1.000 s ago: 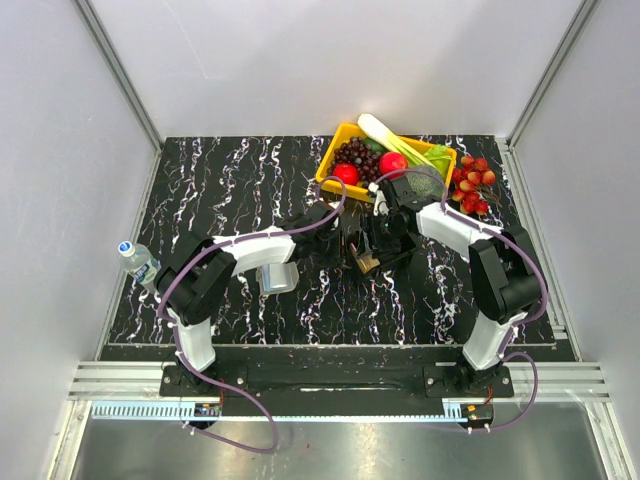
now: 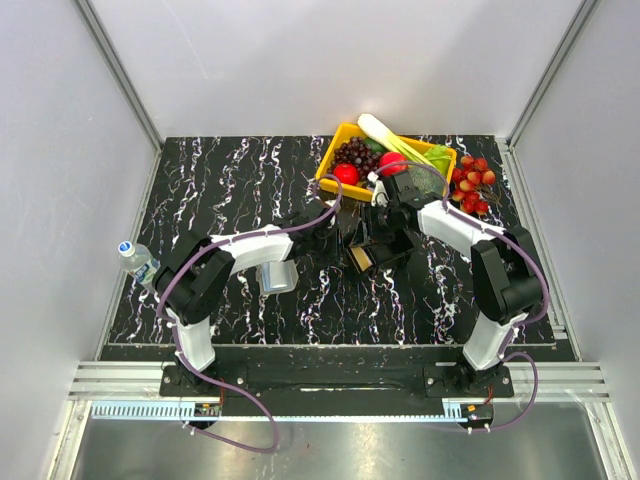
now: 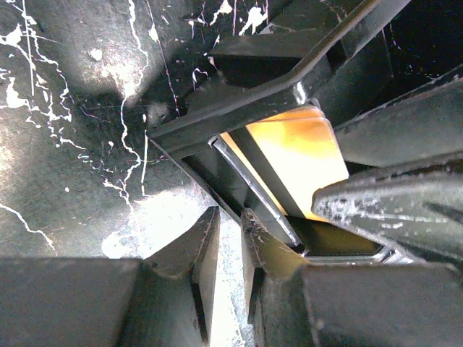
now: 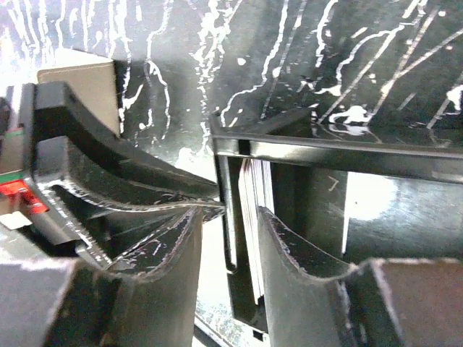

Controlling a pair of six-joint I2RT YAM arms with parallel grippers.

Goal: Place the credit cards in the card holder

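Observation:
The black card holder [image 3: 217, 112] stands tilted above the table in the left wrist view. A gold card lies against its inside, and several thin pale card edges [image 4: 253, 210] show beside its frame in the right wrist view. My left gripper is shut on the holder's edge; one of its fingers [image 4: 206, 208] meets the frame in the right wrist view. My right gripper is part open, its fingertips on either side of the holder's edge and cards. From the top, the gold card [image 2: 361, 258] shows between both grippers.
A white box-like item [image 2: 278, 277] lies left of the holder. Behind are a yellow basket [image 2: 325, 163] of produce and red fruit [image 2: 472, 185]; a bottle [image 2: 138, 262] stands at far left. The front table strip is clear.
The gold card now sits farther left, closer to the holder's left edge. The left arm has stayed still.

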